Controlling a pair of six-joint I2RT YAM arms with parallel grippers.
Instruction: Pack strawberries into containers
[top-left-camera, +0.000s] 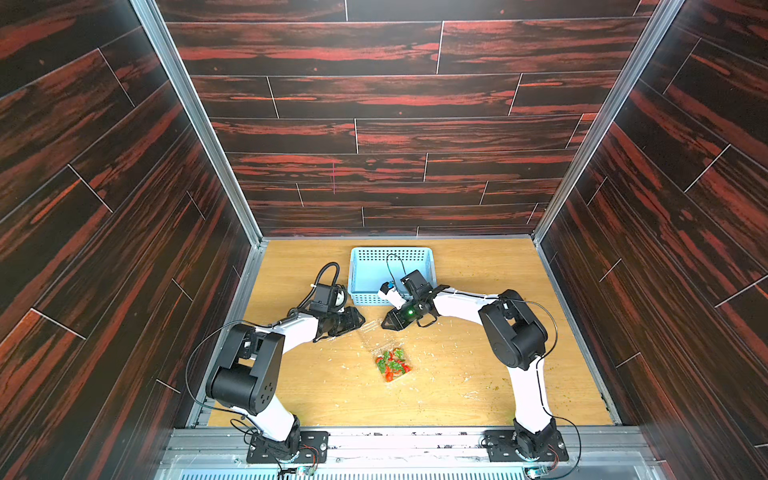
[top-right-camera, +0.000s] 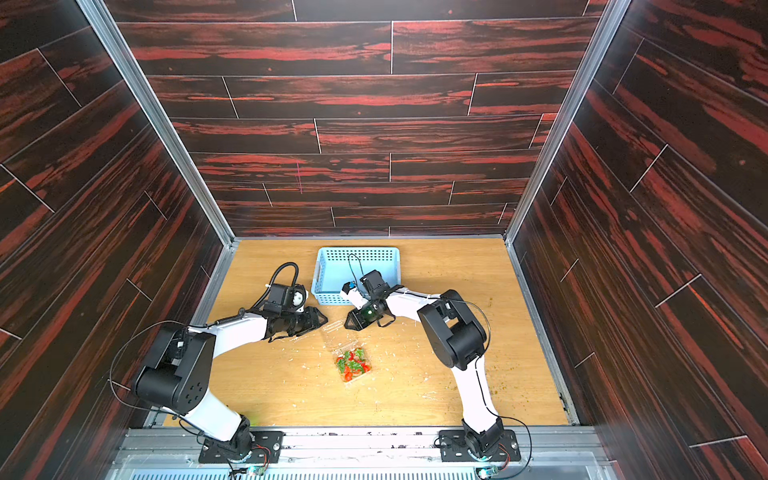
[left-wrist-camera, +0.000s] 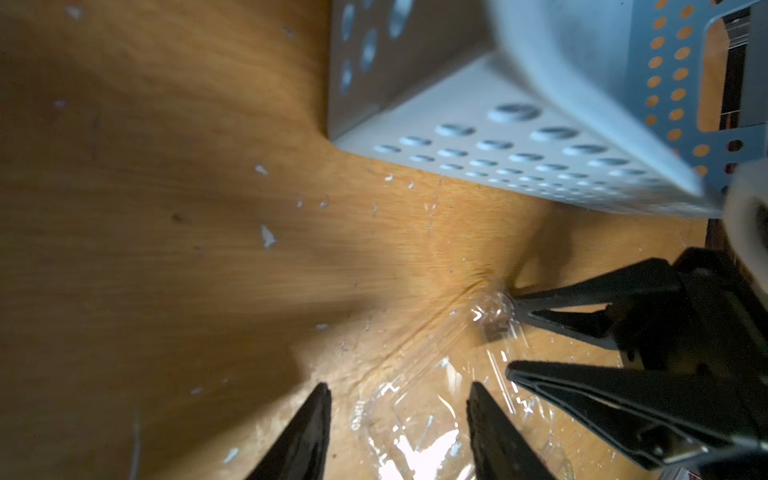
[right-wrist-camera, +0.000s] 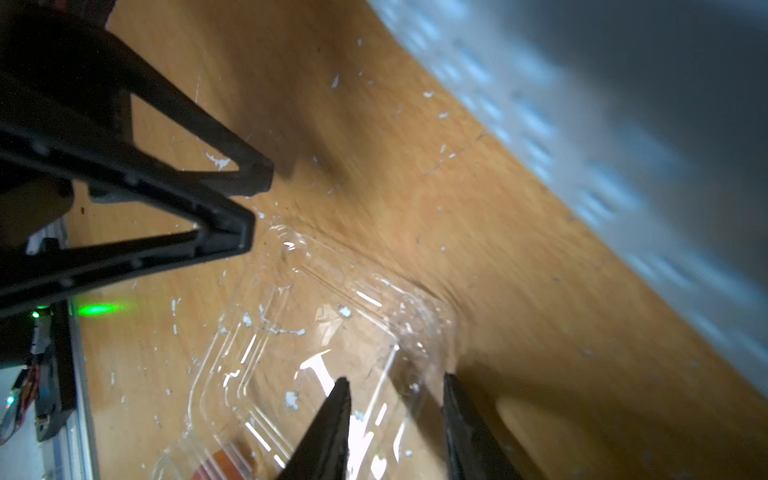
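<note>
An open clear plastic container holds red strawberries with green leaves in its near half. Its empty transparent lid lies folded out flat on the table, toward the blue basket. My left gripper is part open at the lid's left side, with clear plastic visible beyond its fingertips. On the lid's far right side, my right gripper also stands part open, the lid's corner just beyond its fingers. Whether either one touches the plastic cannot be told. One red strawberry shows at the bottom of the right wrist view.
A light blue perforated basket stands right behind the lid, close to both grippers. The two grippers are near each other across the lid. Small white scraps dot the table, which is otherwise clear at both sides and in front.
</note>
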